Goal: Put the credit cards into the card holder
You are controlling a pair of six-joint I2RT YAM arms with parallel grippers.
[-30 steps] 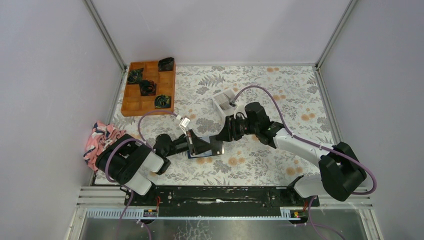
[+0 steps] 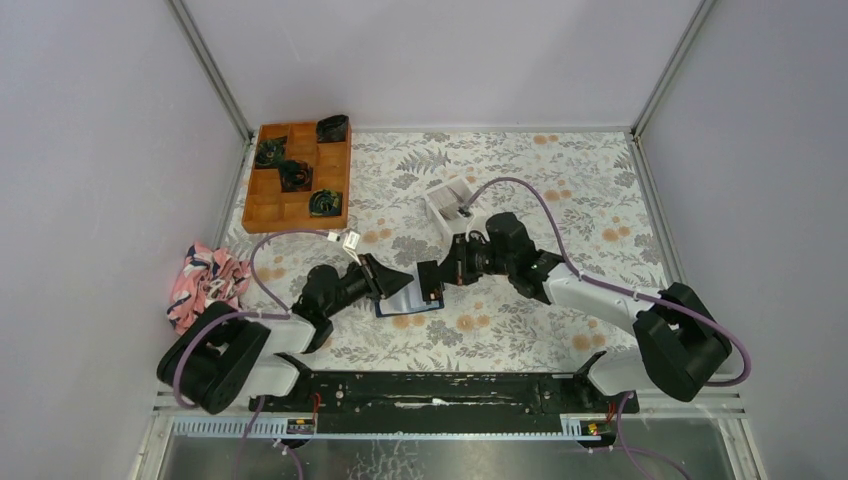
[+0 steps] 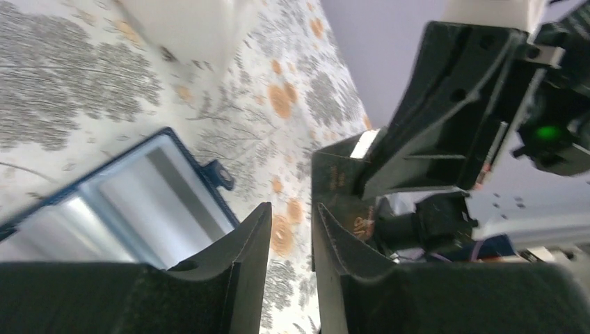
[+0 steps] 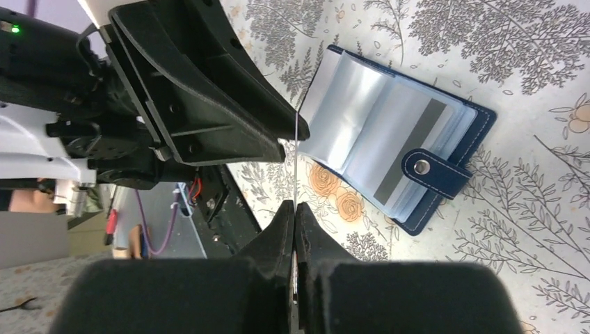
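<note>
A dark credit card (image 2: 430,280) is held upright by my right gripper (image 2: 450,272), seen edge-on as a thin strip (image 4: 296,167) between its shut fingers in the right wrist view. In the left wrist view it (image 3: 337,188) faces the camera, just beyond the fingertips of my open left gripper. The card holder (image 4: 410,139) lies open on the table below, with clear sleeves and a navy snap tab.
A white box (image 2: 438,205) stands behind the grippers. An orange compartment tray (image 2: 263,212) with dark bundles is at back left, and pink cloth (image 2: 205,285) at far left. The right side of the table is clear.
My left gripper has pulled back slightly to the left and up, uncovering more of the holder. The right gripper with the card has shifted only slightly.
</note>
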